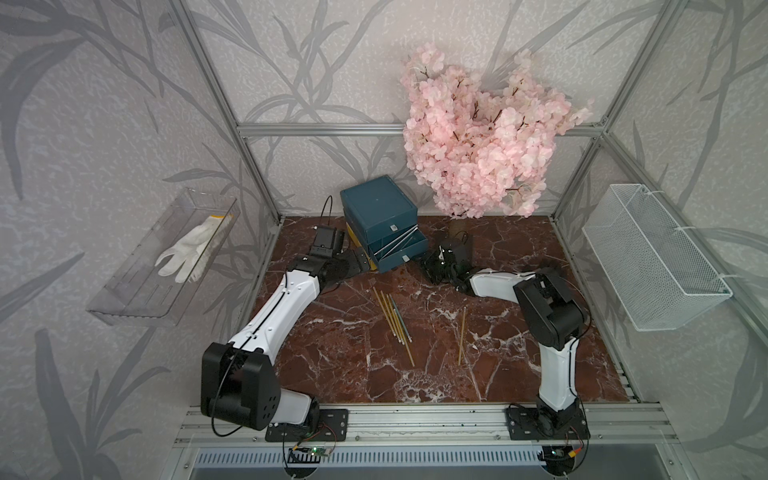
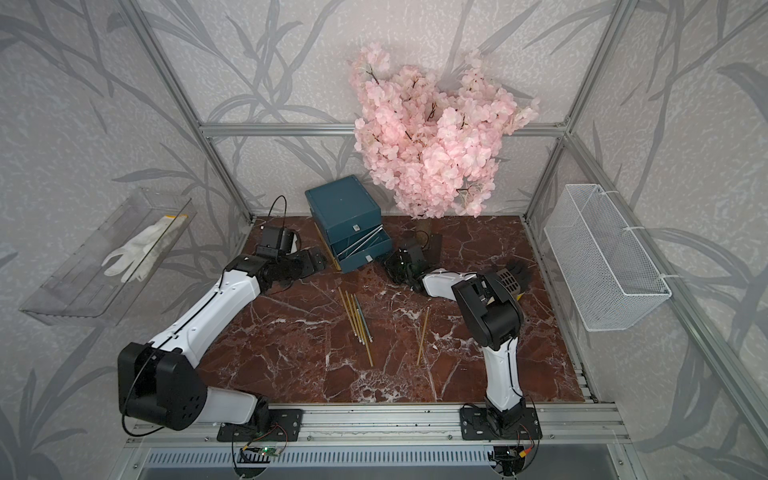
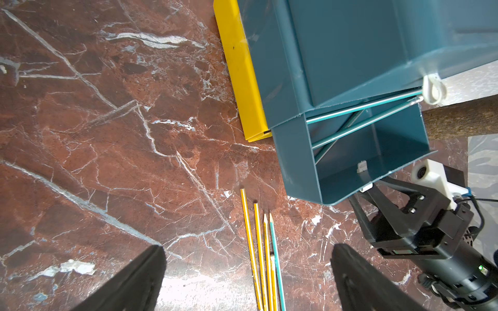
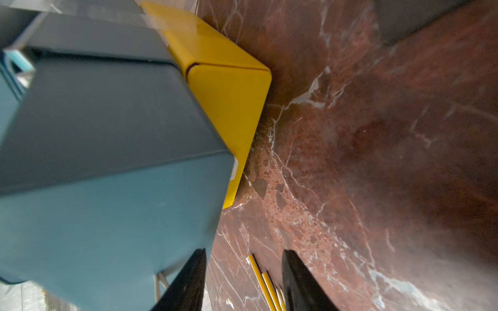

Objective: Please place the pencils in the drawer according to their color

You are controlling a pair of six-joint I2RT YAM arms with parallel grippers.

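Note:
The dark teal drawer box [image 1: 382, 204] stands at the back, its lower drawer [image 3: 374, 155] pulled out with teal pencils [image 3: 374, 120] inside. Several yellow pencils [image 3: 259, 248] and one teal pencil [image 3: 276, 261] lie together on the table in front. A lone yellow pencil [image 1: 461, 336] lies to their right. My right gripper is at the drawer front's lower edge, near its small white knob [image 3: 366, 187]; its fingers are parted and nothing shows held. My left gripper stands open and empty, left of the box.
A yellow box sits beneath the teal box, showing along its left side. Pink blossoms [image 1: 488, 136] hang behind. Clear bin [image 1: 160, 264] with gloves is on the left wall, white mesh basket [image 1: 660, 256] on the right. The front edge of the table is free.

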